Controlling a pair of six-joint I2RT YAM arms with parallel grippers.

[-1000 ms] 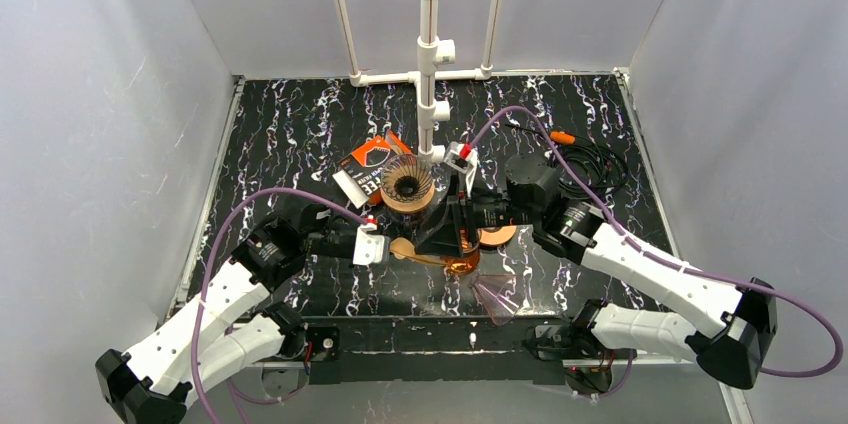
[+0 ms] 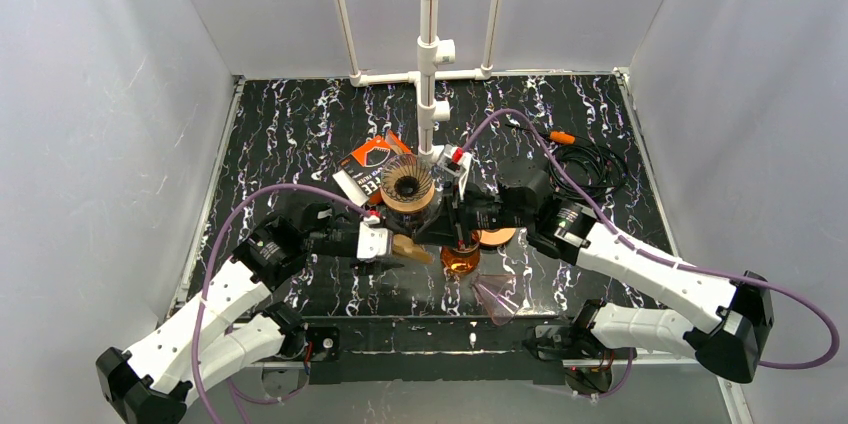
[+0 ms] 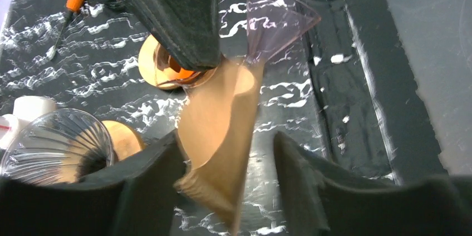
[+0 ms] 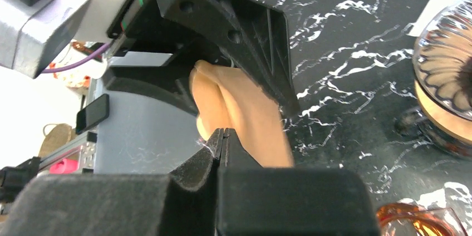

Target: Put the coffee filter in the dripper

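The tan coffee filter (image 3: pixel 217 119) hangs tilted between the spread fingers of my left gripper, with clear space beside the right-hand finger. My left gripper stands partly open; the filter's lower end looks blurred. In the right wrist view, my right gripper is shut, its tips overlapping the filter's near edge (image 4: pixel 250 130). Whether they pinch that edge cannot be told. The ribbed clear dripper (image 2: pixel 407 182) sits with its tan collar behind the two grippers.
An orange-black box (image 2: pixel 375 166) lies behind left of the dripper. Under the right gripper stands an amber glass vessel (image 2: pixel 460 260), with a clear cone-shaped piece (image 2: pixel 497 296) near the front edge. A coiled black cable (image 2: pixel 592 166) is at the back right.
Between the grippers, the filter has tilted and shows a broader face from above. My left gripper has opened somewhat. The right arm has shifted slightly left.
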